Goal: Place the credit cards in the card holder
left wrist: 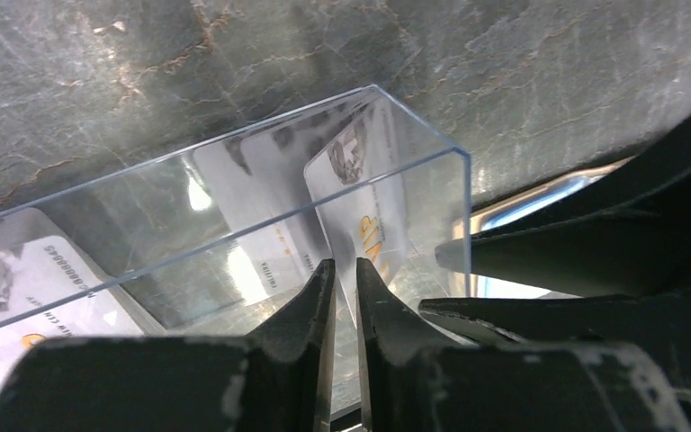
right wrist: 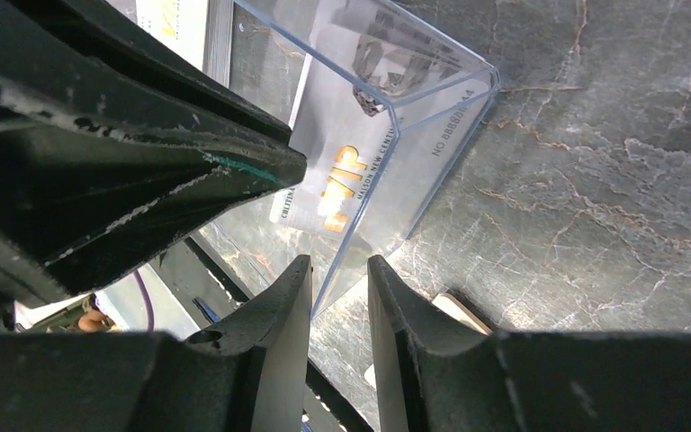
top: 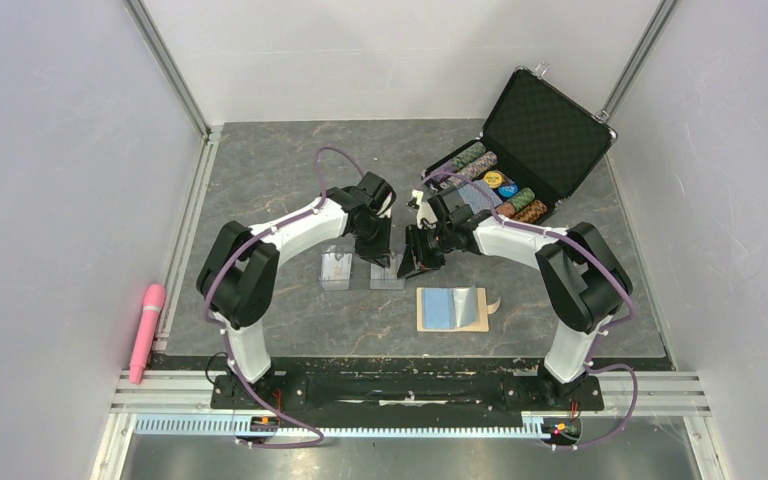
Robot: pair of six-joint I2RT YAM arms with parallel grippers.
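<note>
A clear acrylic card holder lies at the table's middle, with white card stacks in its compartments. In the left wrist view, one card leans at the right end over others; a stack lies at the left. My left gripper is at that end, its fingertips slightly apart beside the leaning card; whether it holds the card is unclear. My right gripper is shut on the holder's clear wall at its right end.
An open chip case stands at back right. A beige pad with blue sheets lies in front of the right gripper. The left and back-left table is clear.
</note>
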